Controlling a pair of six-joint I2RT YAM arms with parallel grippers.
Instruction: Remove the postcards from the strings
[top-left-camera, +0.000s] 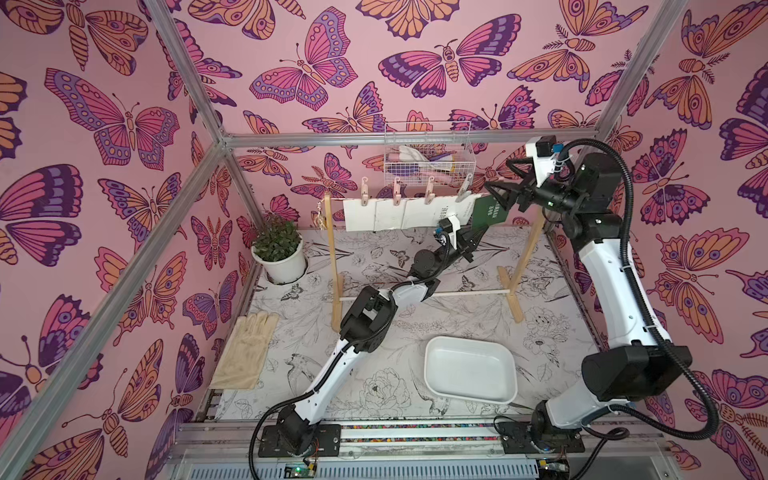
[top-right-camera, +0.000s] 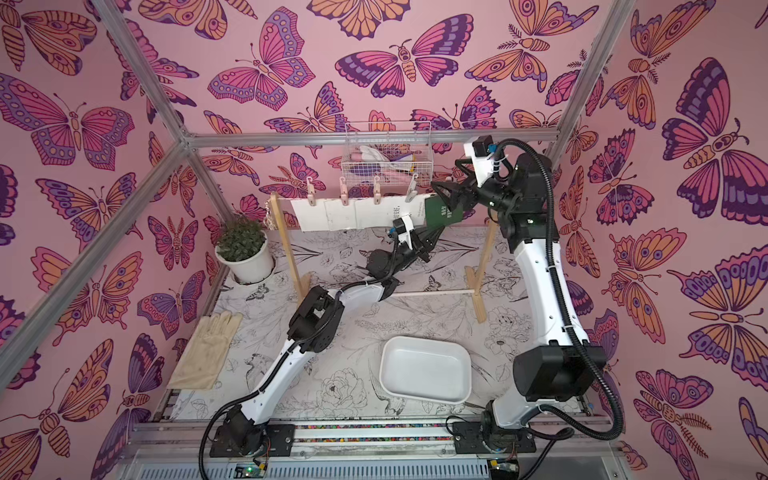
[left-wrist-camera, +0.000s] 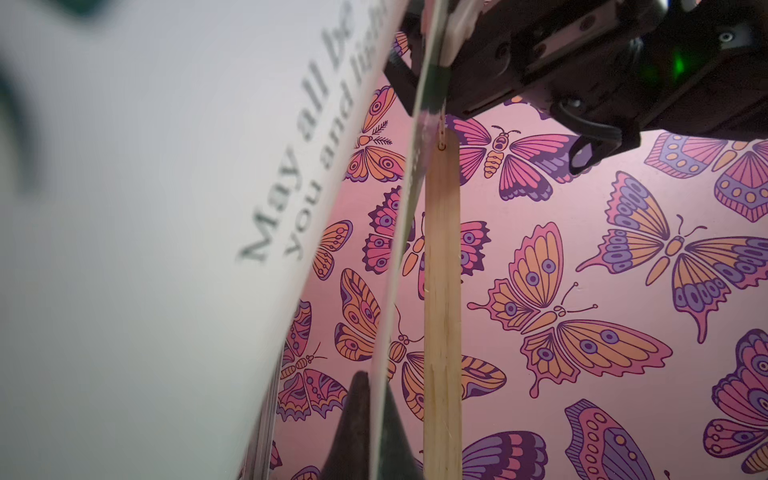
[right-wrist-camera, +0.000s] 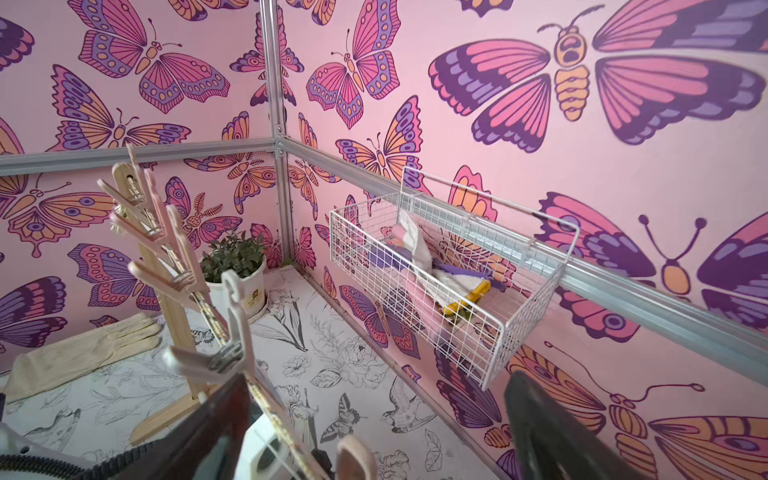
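Note:
A row of white postcards (top-left-camera: 389, 214) hangs from the string, clipped with clothespins (top-left-camera: 397, 190). At the right end hangs a dark green postcard (top-left-camera: 489, 213). My left gripper is shut on this card, seen edge-on between its fingertips in the left wrist view; a large white card with text (left-wrist-camera: 160, 240) fills that view's left side. My right gripper (top-left-camera: 505, 177) is open above the green card at the string's right end. In the right wrist view its blurred fingers (right-wrist-camera: 552, 428) straddle the string, with a clothespin tip (right-wrist-camera: 356, 460) between them.
A wooden stand (top-left-camera: 331, 260) carries the string. The wire basket (right-wrist-camera: 448, 280) with cloths is fixed to the back wall. An empty white tray (top-left-camera: 470, 340) lies at the front, gloves (top-left-camera: 245, 350) and a potted plant (top-left-camera: 280, 252) at left.

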